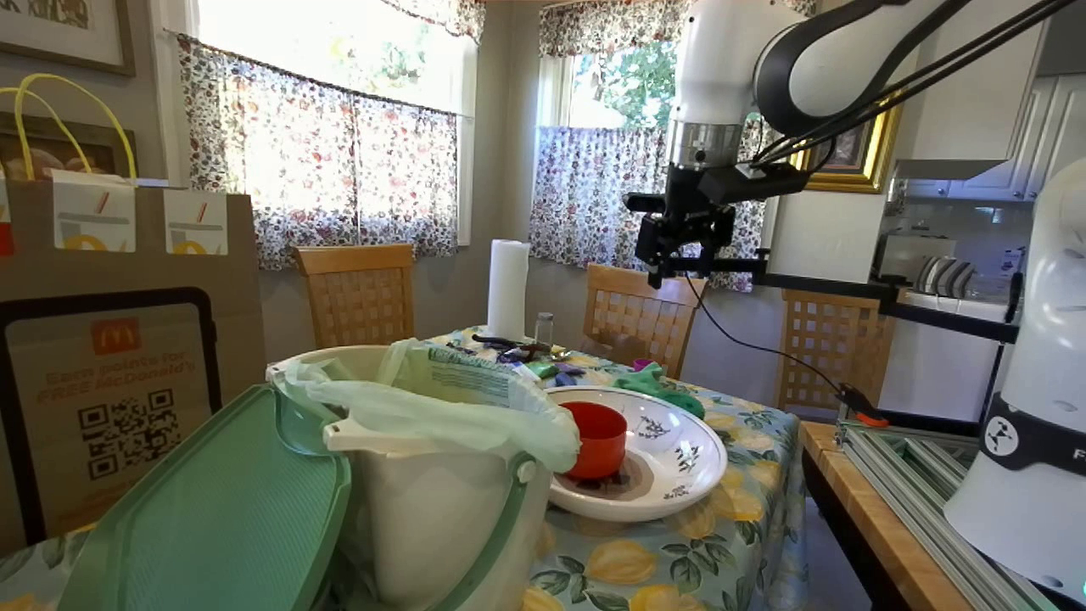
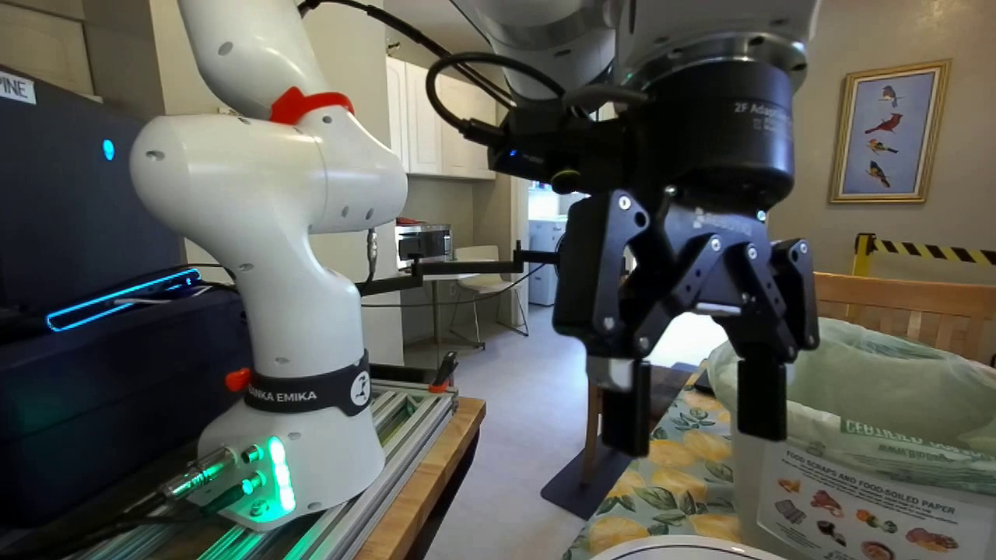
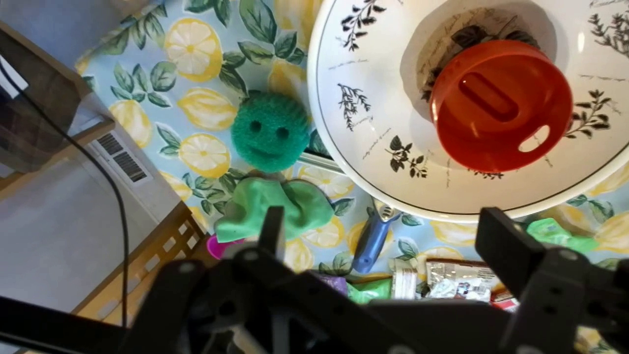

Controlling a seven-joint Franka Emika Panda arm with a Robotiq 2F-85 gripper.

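Note:
High over the table, my gripper is open, its fingers wide apart and nothing between them. In the wrist view the two dark fingertips hang above the table's clutter. A red cup stands inside a wide white bowl with leaf drawings. Left of the bowl lies a round green smiley sponge, with a green cloth below it. A blue-handled tool lies by the bowl's rim. Several small wrapped packets are partly hidden behind the gripper.
A white bin with a pale green liner stands beside the bowl, its green lid leaning against it. A paper towel roll stands at the far end. Chairs line the table's far side.

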